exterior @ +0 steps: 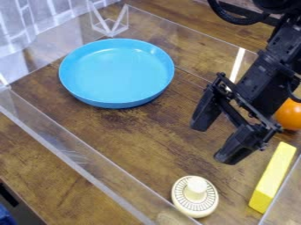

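My black gripper (216, 130) hangs over the wooden table at the right, its two fingers spread apart with nothing visible between them. Behind it at the right edge sits an orange round object (289, 115), partly hidden by the arm. A yellow block (273, 178) lies below and right of the gripper. A white round object with a knob (195, 201) stands at the bottom centre.
A blue plate (116, 72) lies at the upper left, with a clear V-shaped plastic piece (109, 24) behind it. Clear walls border the workspace. Bare wood (118, 141) fills the middle left.
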